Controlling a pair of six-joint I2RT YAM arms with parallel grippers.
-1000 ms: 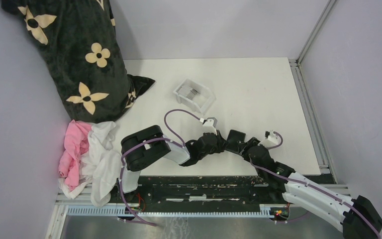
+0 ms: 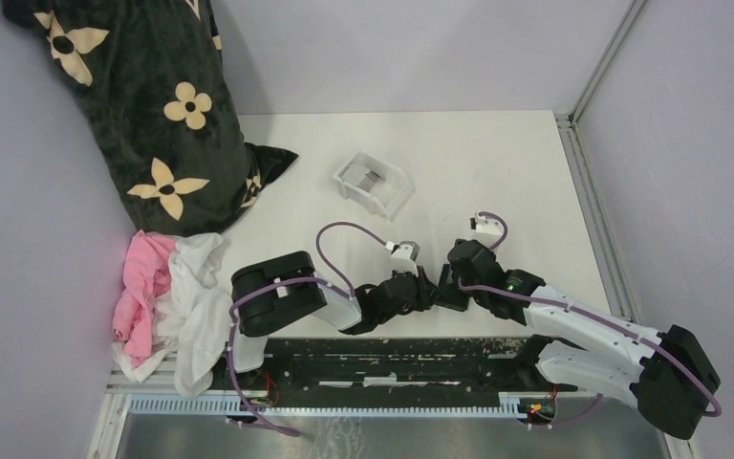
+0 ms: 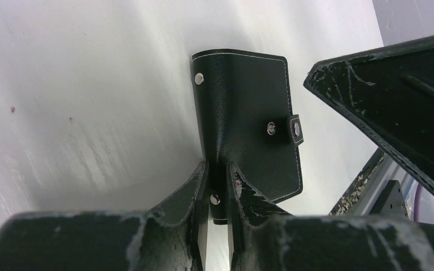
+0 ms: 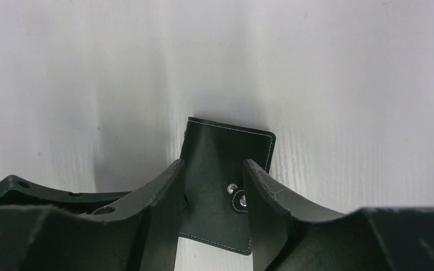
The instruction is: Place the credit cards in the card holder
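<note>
The black card holder (image 2: 452, 298) lies closed between my two grippers, near the table's front edge. In the left wrist view the holder (image 3: 248, 113) shows its stitched edge and snap strap. My left gripper is at the holder's lower corner, fingers slightly apart with the spine visible between them; whether they pinch it is unclear. My right gripper is open above the holder (image 4: 220, 152), which shows between its fingers, flat on the table. Greyish flat pieces, probably the cards (image 2: 360, 178), are in the white tray (image 2: 398, 198); they are too small to make out.
The tray stands at the back of the white table, away from both arms. A dark flowered cloth (image 2: 177, 158) and pink and white cloths (image 2: 143, 287) lie at the left. Free table (image 2: 507, 163) stretches across the back right.
My right gripper has swung up and left over the holder. The left gripper and the holder have shifted slightly toward the front edge. The tray has not moved.
</note>
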